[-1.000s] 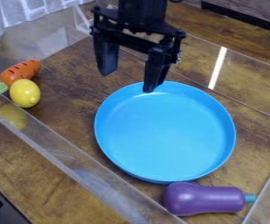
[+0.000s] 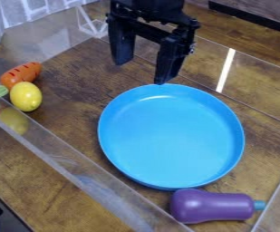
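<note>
My black gripper [image 2: 146, 56] hangs over the back of the wooden table, its two fingers apart and pointing down, nothing between them, above and behind a blue plate [image 2: 170, 136]. The plate is empty. A toy carrot [image 2: 21, 74] and a yellow lemon [image 2: 26, 96] lie at the left. A purple toy eggplant [image 2: 210, 206] lies at the front right, just beyond the plate's near edge.
Clear plastic walls [image 2: 67, 166] border the table area on the sides. Bare wood [image 2: 75, 100] shows between the lemon and the plate and to the right of the plate.
My gripper has risen slightly, moving up and away from the plate. The plate and toys have not moved.
</note>
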